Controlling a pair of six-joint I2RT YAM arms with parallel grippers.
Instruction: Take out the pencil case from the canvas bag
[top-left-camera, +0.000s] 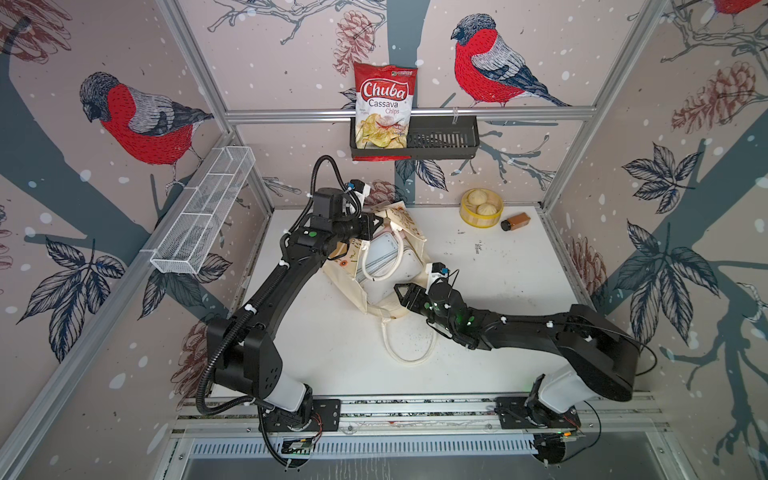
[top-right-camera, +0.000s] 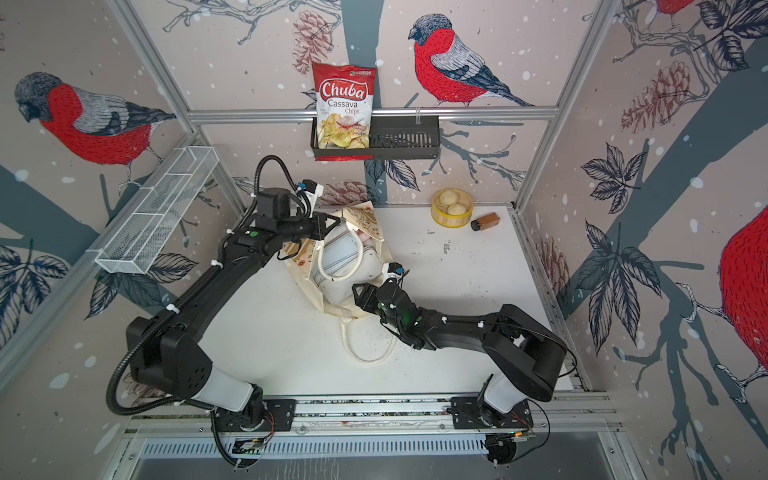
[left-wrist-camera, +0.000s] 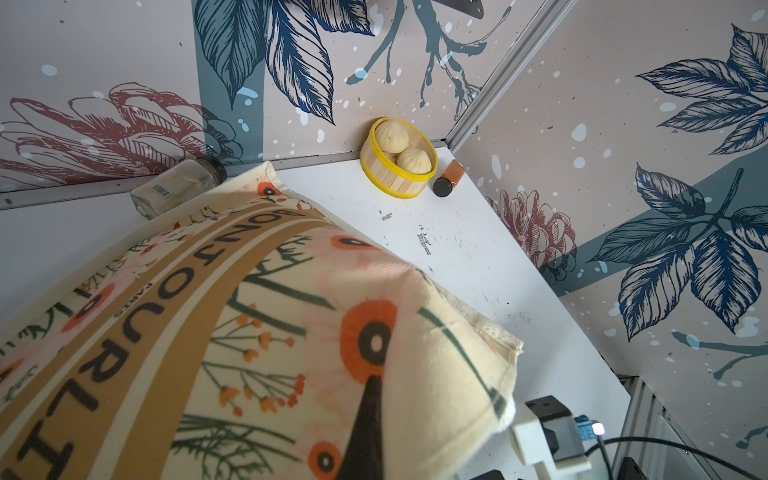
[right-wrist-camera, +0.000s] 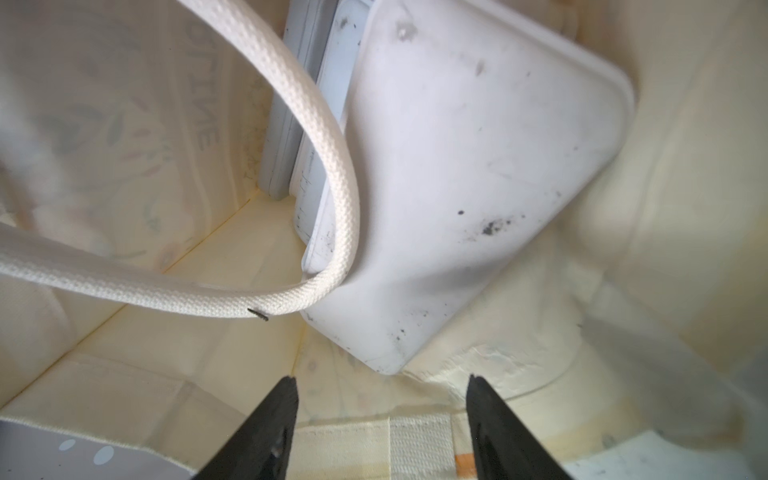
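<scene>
The cream canvas bag (top-left-camera: 352, 296) lies open on the table, printed with flowers and lettering (left-wrist-camera: 160, 320). Inside it, a white flat case (right-wrist-camera: 472, 176) leans against other pale flat items (right-wrist-camera: 300, 48), behind a looped white handle (right-wrist-camera: 344, 208). I cannot tell which is the pencil case. My left gripper (top-left-camera: 373, 225) is at the bag's back top edge, shut, with the fabric around it hiding what it pinches. My right gripper points into the bag's front opening, its two fingertips apart at the near rim, below the white case, with nothing clearly held between them.
A steamer with buns (top-left-camera: 481, 208) stands and a small brown bottle (top-left-camera: 515, 221) lies at the back right. A glass jar (left-wrist-camera: 172, 188) lies behind the bag. A rack with a chips bag (top-left-camera: 382, 112) hangs at the back, a wire basket (top-left-camera: 200, 212) at left. The table's right side is otherwise clear.
</scene>
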